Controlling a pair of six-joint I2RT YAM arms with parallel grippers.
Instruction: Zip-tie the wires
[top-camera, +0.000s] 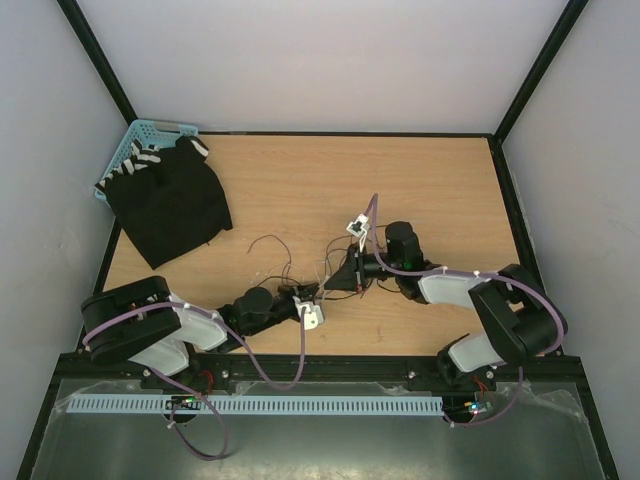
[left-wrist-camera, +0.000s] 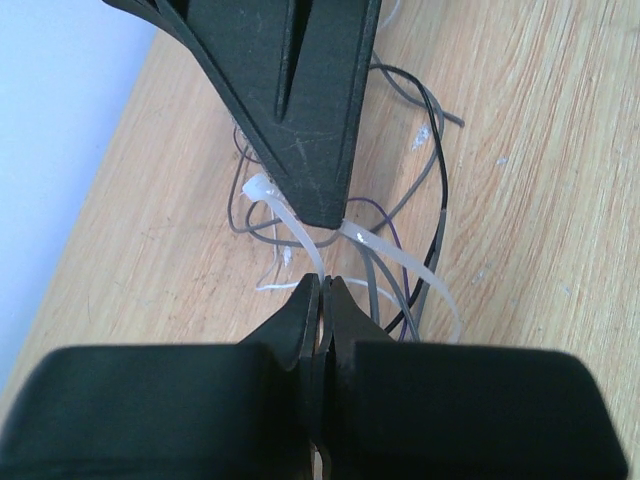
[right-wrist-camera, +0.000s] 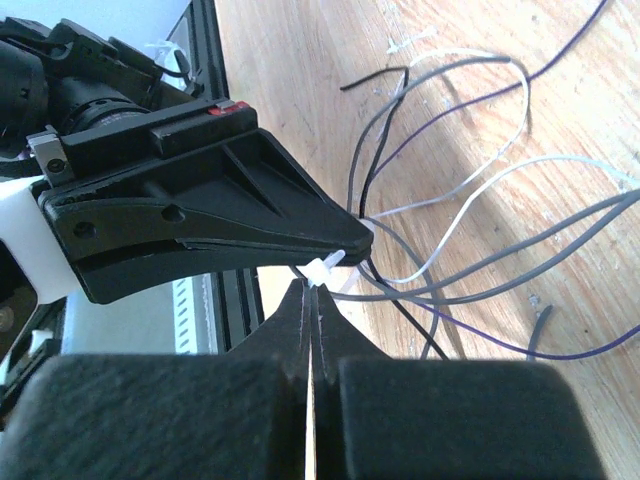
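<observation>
A tangle of grey, black, purple and white wires (right-wrist-camera: 560, 250) lies on the table between both grippers. A white zip tie (left-wrist-camera: 400, 258) is around them, its head (left-wrist-camera: 258, 188) by the right gripper's tips. My left gripper is shut, the thin tie strip running to its fingertips. My right gripper is also shut, with the small white tie end at its tips; whether it grips it is unclear. In the top view the left gripper (top-camera: 310, 291) sits low at centre, the right gripper (top-camera: 338, 276) just right of it.
A black cloth (top-camera: 170, 205) lies over a blue basket (top-camera: 150, 135) at the back left. The back and right of the wooden table (top-camera: 330, 170) are otherwise clear.
</observation>
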